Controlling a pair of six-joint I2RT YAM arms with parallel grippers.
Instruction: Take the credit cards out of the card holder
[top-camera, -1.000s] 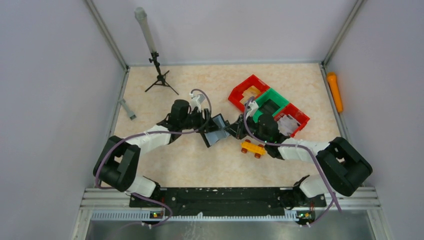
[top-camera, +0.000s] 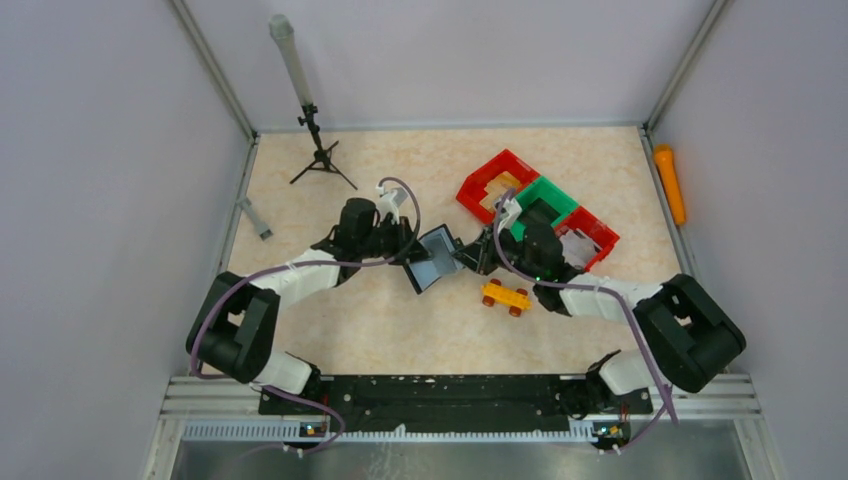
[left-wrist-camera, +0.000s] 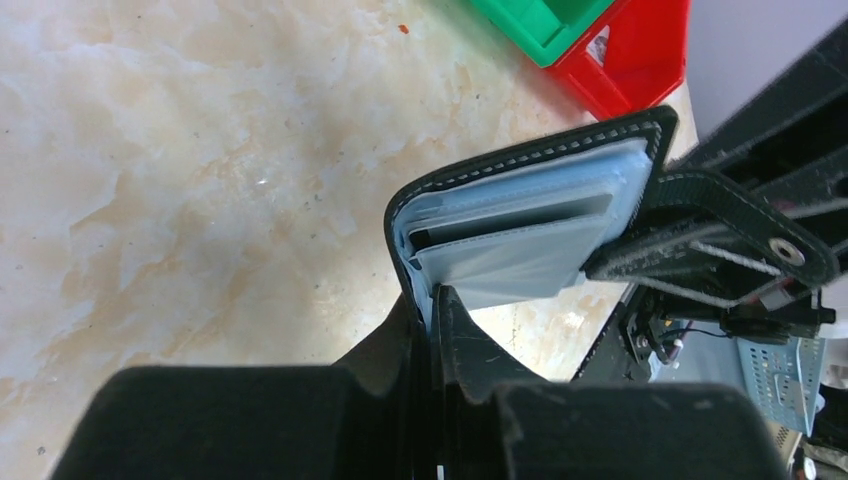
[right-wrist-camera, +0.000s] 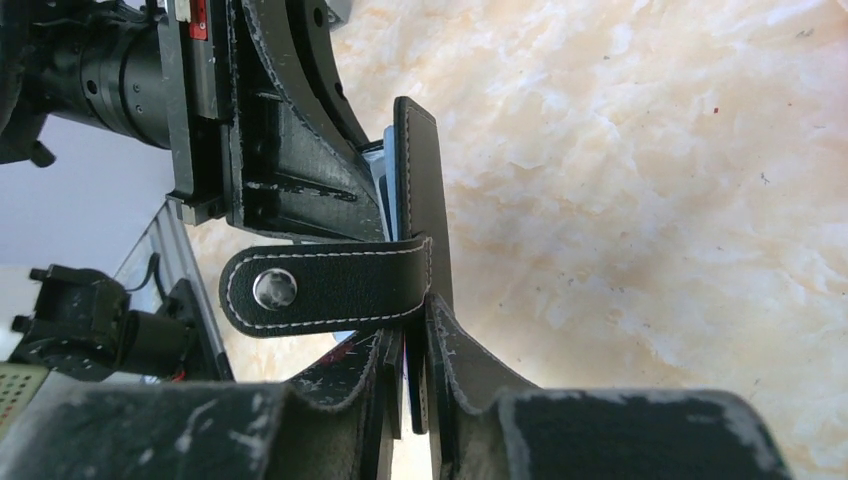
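Between the two grippers a black leather card holder (top-camera: 429, 262) is held in the air, standing open with light-blue sleeves and cards (left-wrist-camera: 510, 250) showing inside in the left wrist view. My left gripper is shut on one side of the holder. My right gripper is shut on the other side, by the snap strap (right-wrist-camera: 320, 285). Whether any card is separately gripped I cannot tell.
Red and green bins (top-camera: 475, 177) stand at the back right. A yellow toy skateboard (top-camera: 506, 298) lies below the right gripper. A tripod (top-camera: 322, 150) stands at the back left; the front table area is clear.
In the top view the right gripper has shifted very slightly, and slightly more of the holder's blue inside shows. The left arm is almost unmoved.
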